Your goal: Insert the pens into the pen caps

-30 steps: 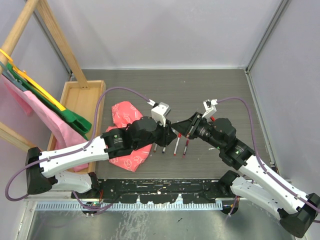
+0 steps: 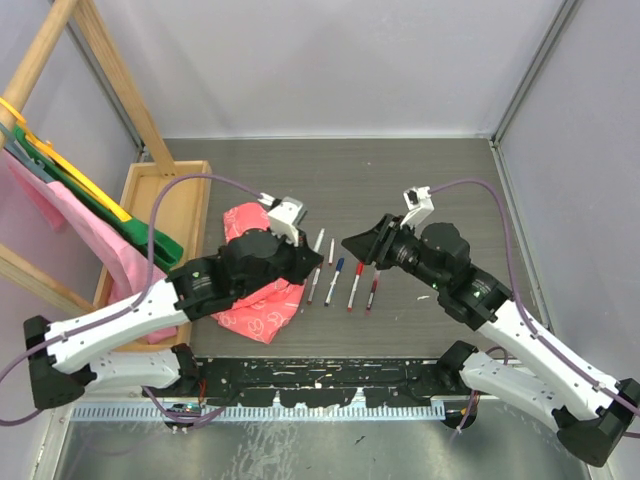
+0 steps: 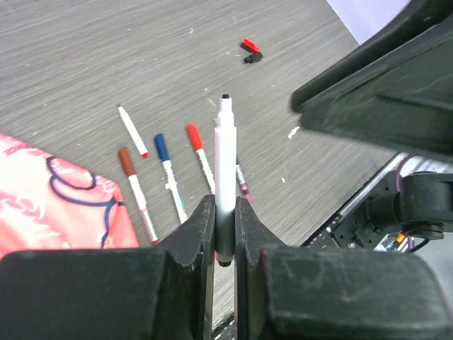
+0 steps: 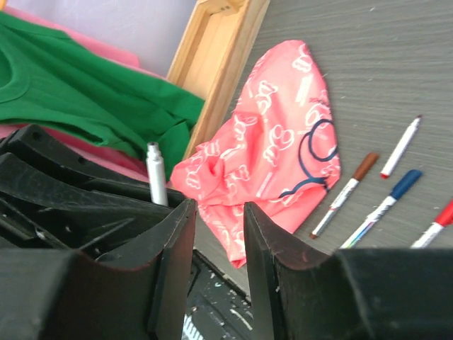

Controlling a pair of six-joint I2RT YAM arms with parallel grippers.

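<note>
In the left wrist view my left gripper is shut on a white pen [image 3: 225, 159]. The pen stands upright out of the fingers, its narrow, dark-tipped end uppermost. My right gripper is part open, with nothing visible between its fingers in the right wrist view. From above, the right gripper [image 2: 347, 244] is a little right of the left gripper [image 2: 316, 262], with a gap between them. On the table lie a brown-capped pen [image 3: 138, 191], a blue-capped pen [image 3: 170, 177], a red-capped pen [image 3: 200, 156] and a short white-and-red pen [image 3: 133, 131].
A small black piece [image 3: 253, 57] and a red piece [image 3: 250, 44] lie apart from the pens. A pink cloth [image 2: 255, 300] is spread left of the pens, beside a wooden tray [image 2: 190, 180]. The back of the table is clear.
The two grippers were touching earlier. My left gripper has since drawn away to the left with the white pen, while the right arm has hardly moved and its fingers have parted.
</note>
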